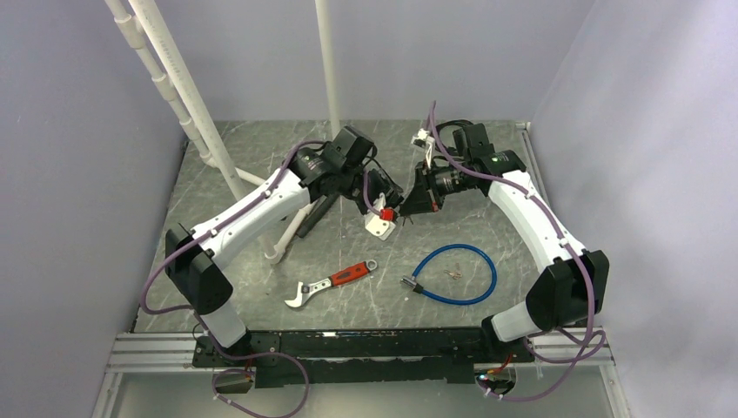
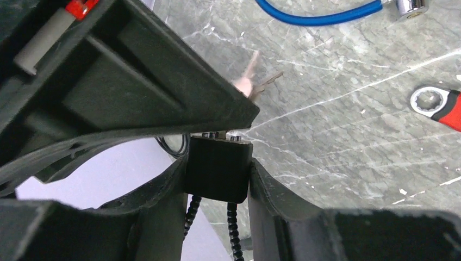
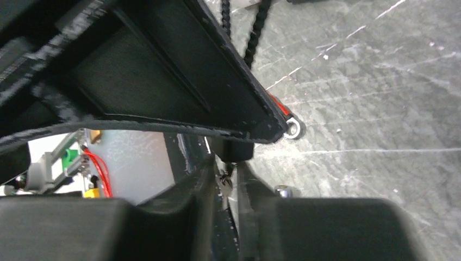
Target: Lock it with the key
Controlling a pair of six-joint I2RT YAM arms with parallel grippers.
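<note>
In the left wrist view a black lock body point(image 2: 219, 169), with braided black cables point(image 2: 232, 225) leaving its lower side, sits between the fingers of my left gripper, which is shut on it. My right gripper comes in from the upper left, its tip close against the lock's face. Keys point(image 2: 265, 83) dangle beside that tip, one pinkish and blurred. From the right wrist, a thin key point(image 3: 229, 169) shows between the lock point(image 3: 237, 150) and my shut right gripper. How deep the key sits is hidden.
A red-handled wrench point(image 1: 333, 282) and a coiled blue cable point(image 1: 489, 277) lie on the grey marbled table point(image 1: 383, 305), with small keys or metal bits point(image 1: 453, 275) inside the coil. White pipes point(image 1: 187, 96) stand at the left. Both grippers are crowded together.
</note>
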